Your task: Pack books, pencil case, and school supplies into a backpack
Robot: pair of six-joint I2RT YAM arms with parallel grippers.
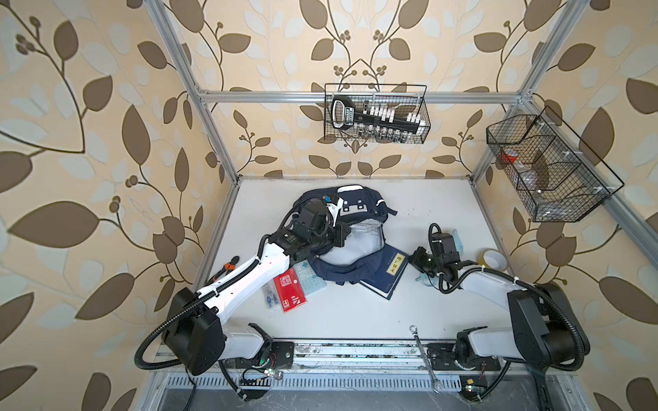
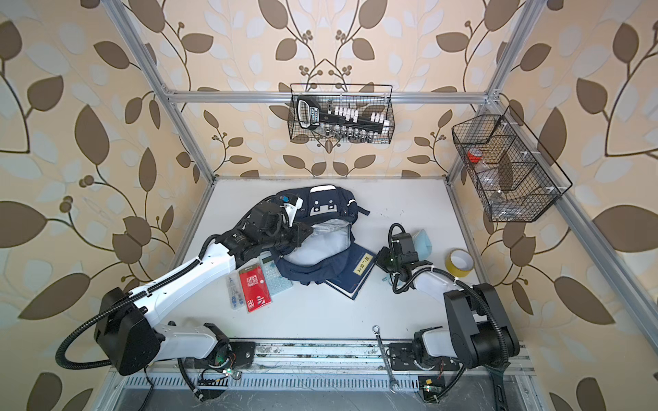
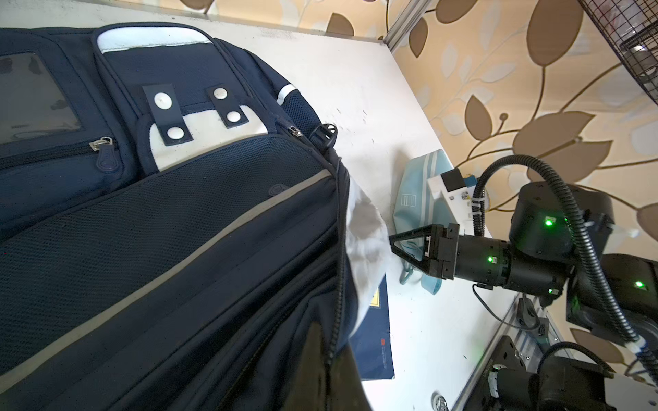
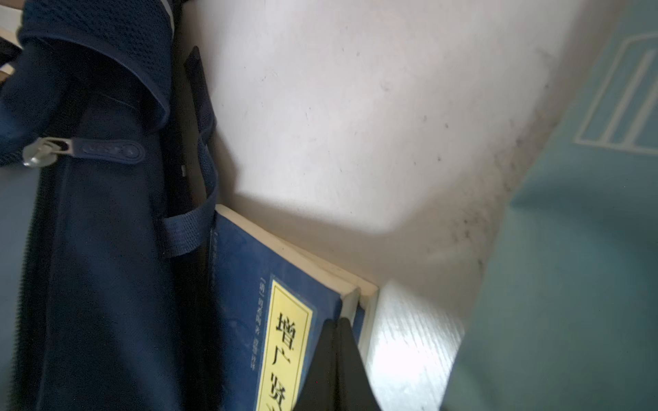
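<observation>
The dark blue backpack (image 1: 366, 263) lies on the table with its grey-lined mouth spread. My left gripper is shut on the zipped edge of that mouth. Beside the backpack, partly tucked against it, a navy book with a yellow label (image 4: 284, 342) rests on another book (image 4: 370, 301). The right gripper is shut at the top book's corner, with nothing between its fingers; the books are outside them. The pale blue pencil case (image 4: 569, 260) stands to the right, partly behind the right arm in the top views. A red packet (image 1: 290, 289) and a light-blue packet (image 1: 312, 277) lie left of the backpack.
A yellow tape roll (image 2: 459, 261) sits at the right table edge. Orange-handled pliers (image 1: 224, 268) lie far left, near a small clear packet (image 1: 270, 296). A silver wrench lies across the front edge, and the back right of the table is bare. Wire baskets (image 1: 377, 113) hang above the back.
</observation>
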